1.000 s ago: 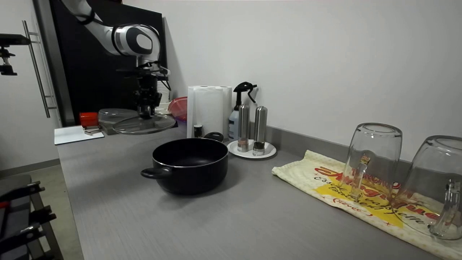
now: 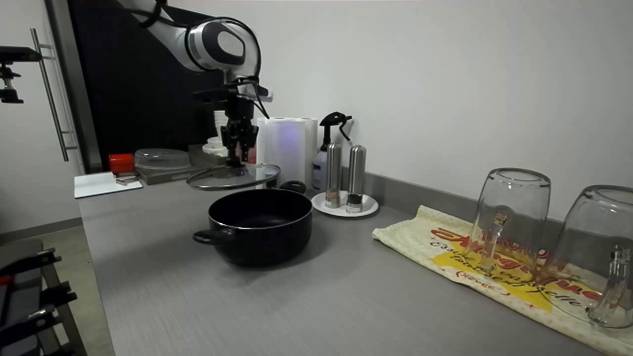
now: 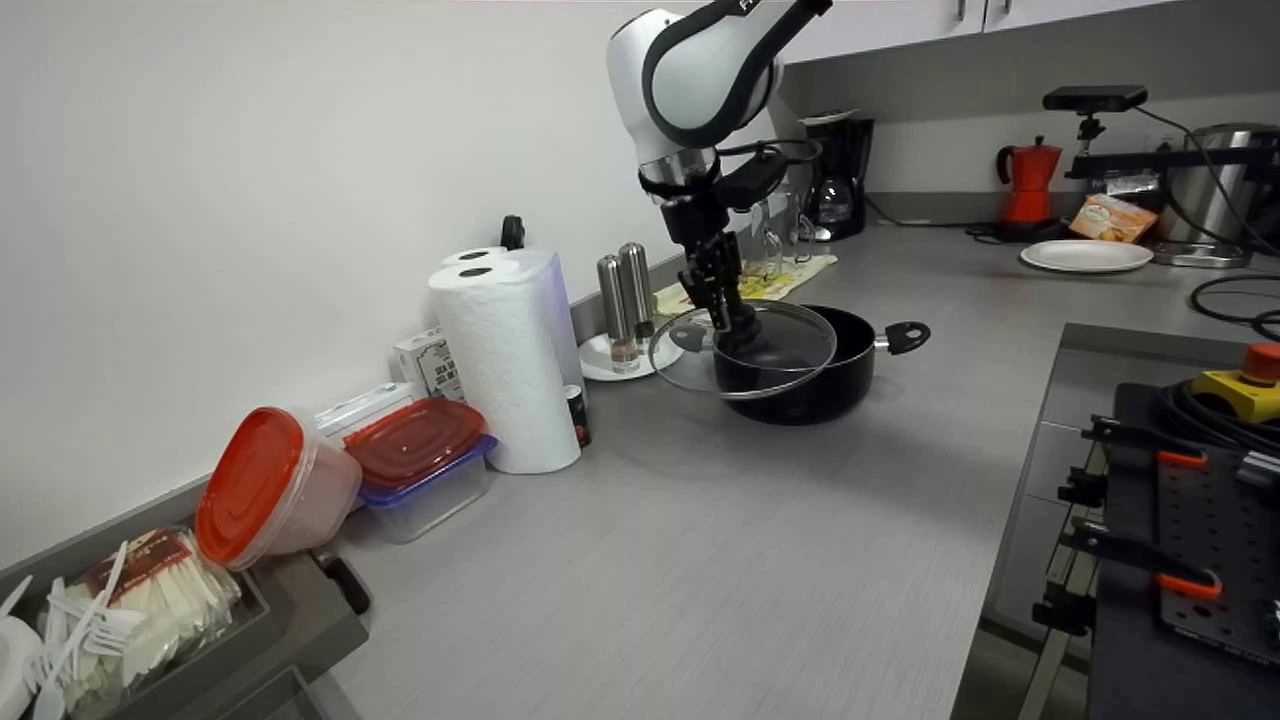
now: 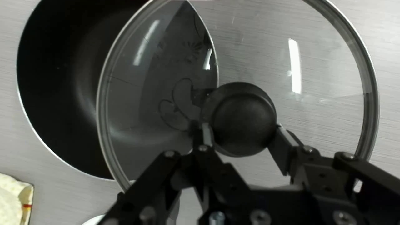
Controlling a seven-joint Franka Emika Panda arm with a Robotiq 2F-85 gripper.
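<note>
A glass lid (image 2: 207,179) with a metal rim hangs in the air, its round black knob (image 4: 243,118) between the fingers of my gripper, which is shut on it. The black pot (image 2: 261,237) stands uncovered on the counter, its handles out to either side. In the wrist view the lid overlaps one side of the pot (image 4: 56,75), while the rest of the glass is over bare counter. The second exterior view shows the lid (image 3: 792,330) tilted, in front of the pot (image 3: 816,402).
Two grinders (image 2: 356,178) on a white plate (image 2: 371,207), a spray bottle (image 2: 320,166) and paper towels (image 3: 504,360) line the wall. Glass mugs (image 2: 510,219) stand upside down on a cloth (image 2: 421,234). Food containers (image 3: 438,480) lie farther along. The counter's open side is clear.
With the lid in its grip, my gripper has moved rightward in the first exterior view, closer to the pot. The pot has stayed where it was.
</note>
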